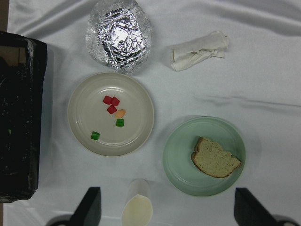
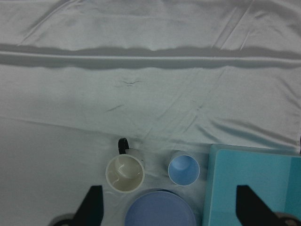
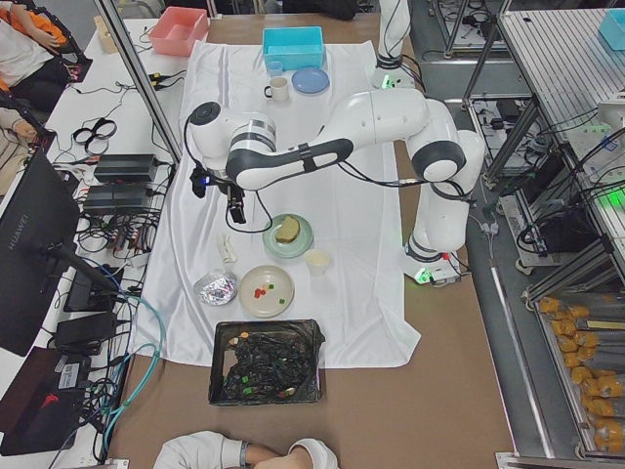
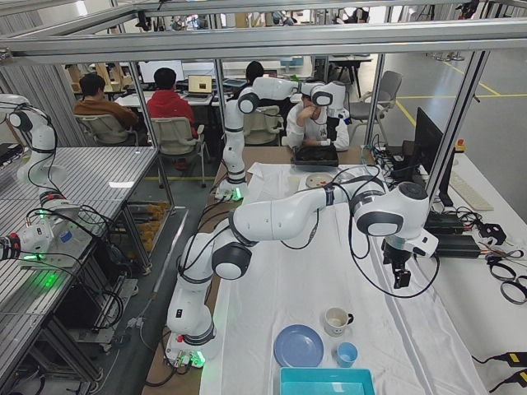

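In the left wrist view my left gripper hangs open above a green plate (image 1: 183, 174) with bread (image 1: 214, 157), a beige plate (image 1: 89, 113) with small red, green and tan pieces, crumpled foil (image 1: 118, 35), a folded napkin (image 1: 197, 51) and a pale cup (image 1: 137, 212). In the right wrist view my right gripper is open above a white mug (image 2: 122, 172), a blue cup (image 2: 183, 169), a blue plate (image 2: 153, 212) and a turquoise bin (image 2: 211, 188).
A black lined tray (image 3: 215, 381) lies beside the beige plate at one end of the white cloth (image 3: 361, 293). The cloth's middle has free room. Cables, monitor and equipment crowd the side desk (image 3: 137, 88).
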